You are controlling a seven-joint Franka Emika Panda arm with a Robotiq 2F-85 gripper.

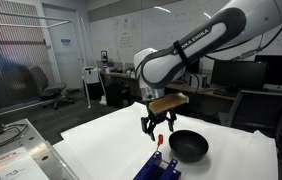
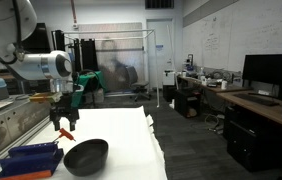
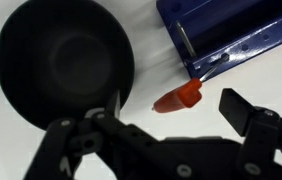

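A tool with a red-orange handle (image 3: 179, 97) and a thin metal shaft sits at the edge of a blue rack (image 3: 221, 30); its handle juts out past the edge. My open gripper hovers over this handle, fingers spread wide and nothing between them. From the side, the red handle (image 1: 160, 141) shows just below the gripper (image 1: 159, 124), with a gap between. Beside the rack is a round black bowl (image 3: 66, 55), which looks empty. In the second exterior view the red handle (image 2: 66, 134) stands out between rack and bowl (image 2: 86, 157).
White table (image 1: 101, 145) lies bare to the left of the rack and behind the bowl. A metal-edged surface with papers (image 1: 16, 155) borders the near left. Desks with monitors (image 1: 238, 75) and a chair stand beyond the table.
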